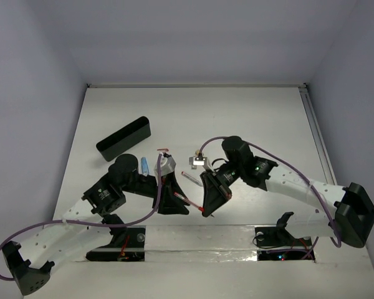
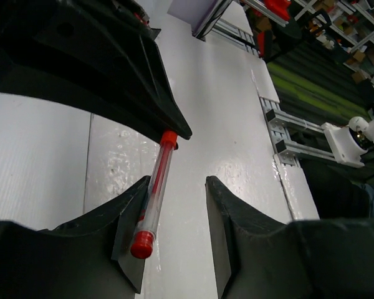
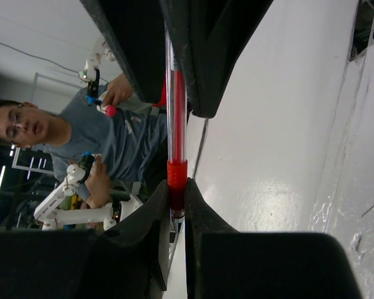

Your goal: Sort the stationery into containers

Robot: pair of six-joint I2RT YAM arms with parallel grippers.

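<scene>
A clear pen with red ends and a red core [image 1: 188, 200] spans the space between my two grippers near the front of the table. My right gripper is shut on the pen's red grip section, just behind its tip. Around the other end is my left gripper, its fingers apart; the pen [image 2: 161, 171] crosses beside the left finger, and whether they touch I cannot tell. In the top view, a clear pen-like item [image 1: 191, 179] lies behind the grippers, and a blue item [image 1: 144, 166] lies left of them.
A black open box [image 1: 123, 140] stands at the back left. Small pieces lie mid-table: a pale block [image 1: 194, 166] and a red item [image 1: 163, 149]. The left arm covers part of the table. Back and right areas are otherwise clear.
</scene>
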